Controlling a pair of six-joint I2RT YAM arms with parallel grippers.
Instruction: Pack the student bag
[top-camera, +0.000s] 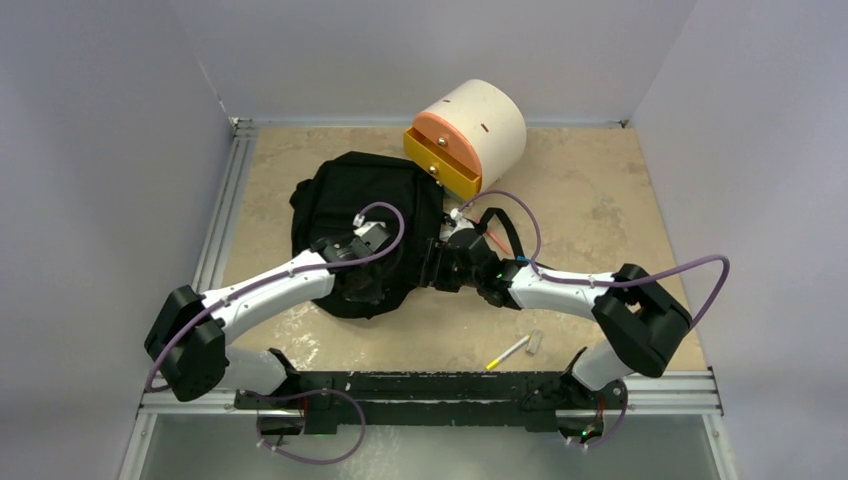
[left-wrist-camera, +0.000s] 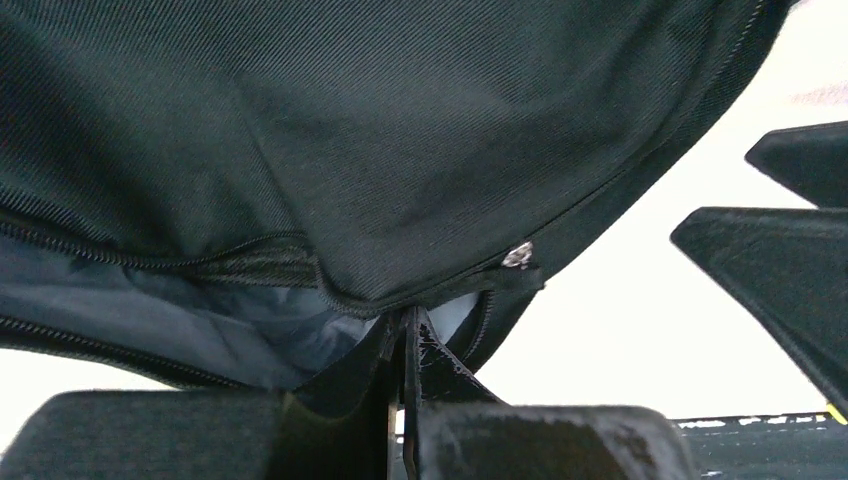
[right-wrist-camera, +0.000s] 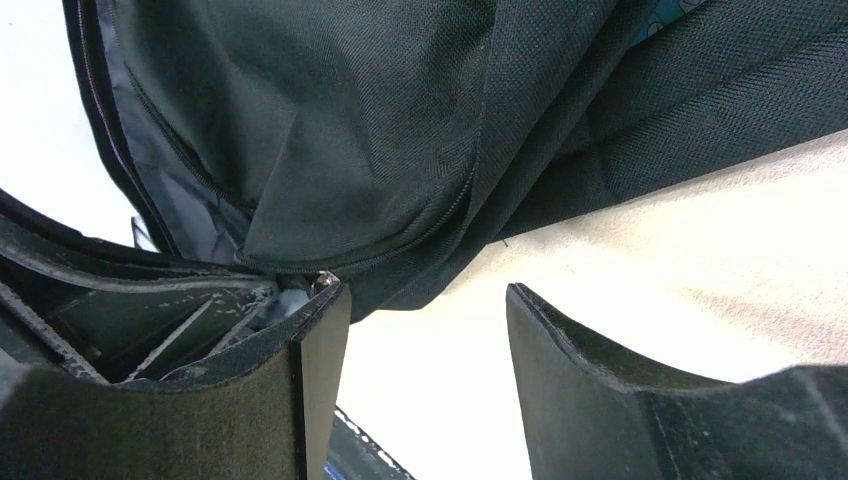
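Observation:
A black bag (top-camera: 335, 190) lies on the left of the table. In the left wrist view its zipped opening (left-wrist-camera: 250, 320) gapes, showing a grey lining, and a shiny zipper end (left-wrist-camera: 518, 256) sits at the flap's corner. My left gripper is shut with its tips at the flap's lower edge; no cloth clearly shows between them. My right gripper stands open beside the bag's near right corner, with a clear gap between its fingers. A yellow-tipped marker (top-camera: 507, 353) and a small clear object (top-camera: 534, 343) lie near the front edge.
A rounded white cabinet (top-camera: 490, 120) with a yellow drawer (top-camera: 440, 168) stands behind the bag's right side. A black strap (top-camera: 508, 232) and an orange-red item (top-camera: 497, 242) lie beyond the right arm. The table's right side is largely clear.

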